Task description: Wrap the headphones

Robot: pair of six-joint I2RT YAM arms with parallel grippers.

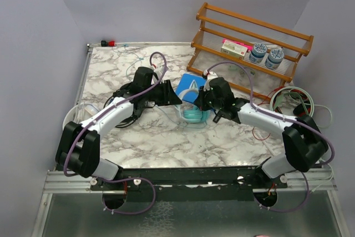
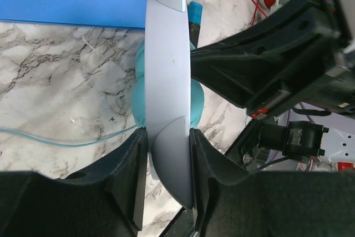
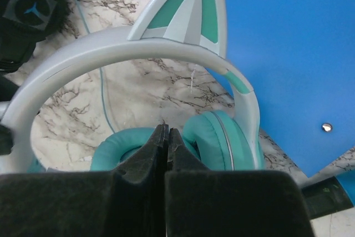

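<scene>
White headphones with teal ear cups and cat ears hang a little above the marble table, near its middle. My left gripper is shut on their white headband. From the other side my right gripper reaches in, its fingers closed together with nothing between them. In the right wrist view, a teal ear cup lies beyond and to the right of those fingertips, outside them. Its neighbour, the other ear cup, shows to their left, partly covered by the fingers. A thin cable trails from the headphones.
Behind the headphones lies a blue board, a dark marker beside it. Black headphones rest at the left. A wooden rack fills the back right, and pale green headphones sit at the far right. The front table is clear.
</scene>
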